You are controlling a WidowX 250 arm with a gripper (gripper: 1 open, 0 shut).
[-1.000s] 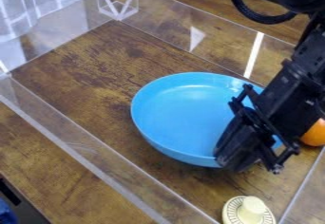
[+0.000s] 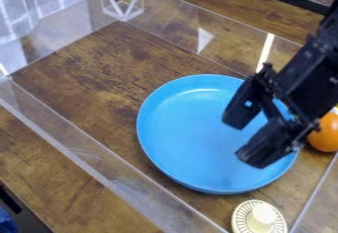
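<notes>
A blue plastic plate (image 2: pixel 192 143) lies on the wooden surface in the middle of the camera view. My black gripper (image 2: pixel 258 128) hangs over its right part, open, with nothing visible between its fingers. An orange round object (image 2: pixel 323 133) is partly hidden behind the gripper at the right edge.
A pale round disc (image 2: pixel 258 219) sits at the bottom right. Clear low walls surround the area. The wooden surface (image 2: pixel 99 79) left of and behind the plate is bare.
The gripper has risen from low at the plate's right side to above it. The plate, tilted a second ago, now lies flatter.
</notes>
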